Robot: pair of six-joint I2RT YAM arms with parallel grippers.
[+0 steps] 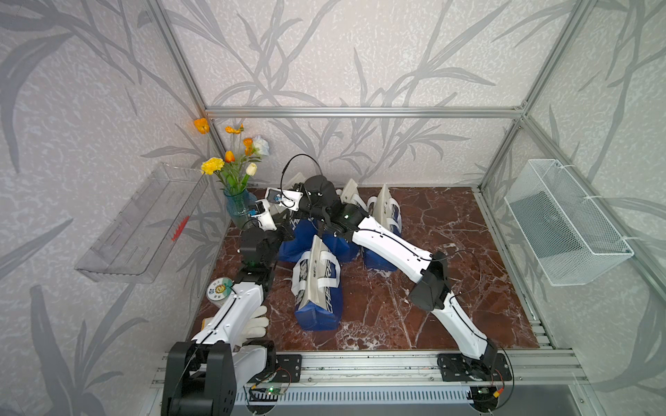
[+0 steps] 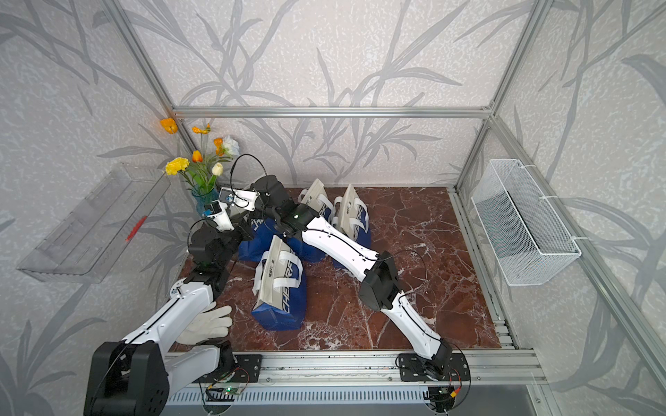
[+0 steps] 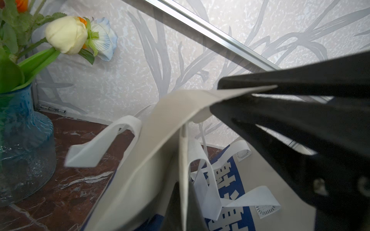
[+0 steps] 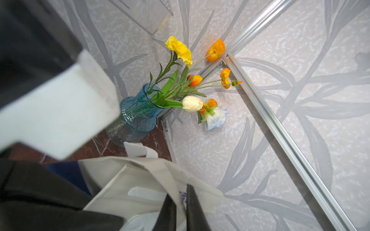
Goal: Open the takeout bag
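Observation:
A blue and cream takeout bag at the back left is largely hidden under both arms. In the left wrist view its cream top is raised and bent over, with white straps beside it. My left gripper is low at the bag; its black fingertips appear shut beside a thin upright cream edge. My right gripper is above it, its black fingers at the bent top edge; how far they stand apart is hard to tell. In the right wrist view the cream fabric lies around its fingertips.
More bags stand at the front middle and back. A flower vase is in the back-left corner, close to both grippers. A clear basket hangs left, a mesh basket right. The table's right side is clear.

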